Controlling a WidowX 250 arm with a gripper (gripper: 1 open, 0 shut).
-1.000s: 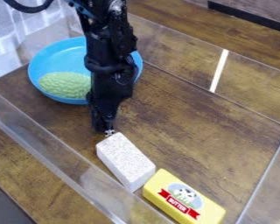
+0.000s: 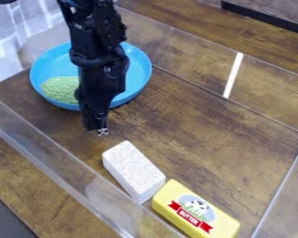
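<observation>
My black gripper (image 2: 97,119) hangs low over the wood, at the front rim of a blue bowl (image 2: 133,74). A pale green oblong item (image 2: 62,88) lies in the bowl, partly behind the gripper. A white speckled block (image 2: 134,171) lies in front of and below the gripper, apart from it. The fingertips are small and dark, so whether anything is between them is unclear.
A yellow butter box (image 2: 193,209) lies at the front right, beside the white block. Clear plastic walls run along the left and right. The wooden surface (image 2: 226,130) is open to the right of the bowl.
My gripper has moved left and somewhat up, toward the bowl and away from the white block. The bowl, block and butter box stay in place.
</observation>
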